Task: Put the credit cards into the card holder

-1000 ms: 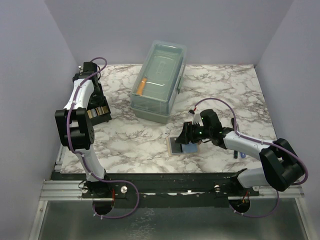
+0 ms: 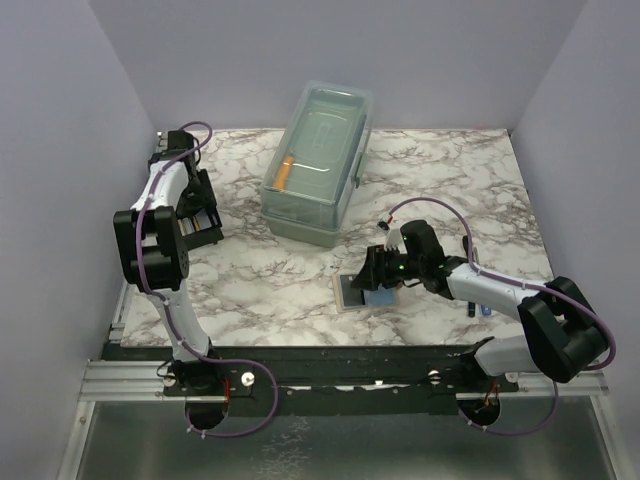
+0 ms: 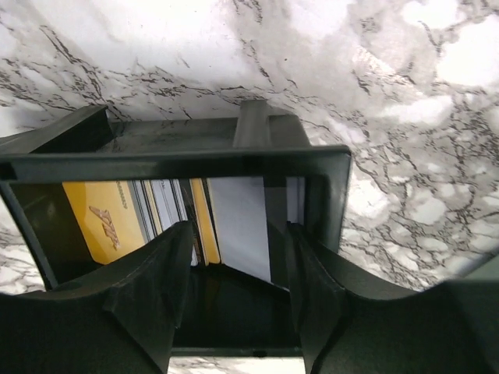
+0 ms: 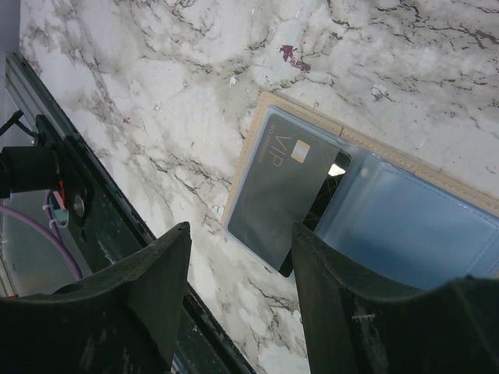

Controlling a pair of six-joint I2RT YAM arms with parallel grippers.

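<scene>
The black card holder (image 3: 93, 162) sits at the far left of the top view, several cards standing inside, among them a yellow card (image 3: 101, 218) and a grey card (image 3: 238, 222). My left gripper is open over it, fingers at the holder's opening, nothing clearly between them. A dark VIP card (image 4: 277, 187) lies on a flat tray with a tan rim (image 4: 243, 156), beside a light blue recess (image 4: 405, 230). My right gripper is open just over that card in the right wrist view.
A large clear green-lidded box (image 2: 312, 160) stands at the back centre. Dark pen-like items (image 2: 470, 310) lie at the right, partly behind my right arm. The marble table is clear in the middle.
My left arm has shifted down and slightly toward the back of the table, its gripper still over the card holder. The right arm has not moved visibly.
</scene>
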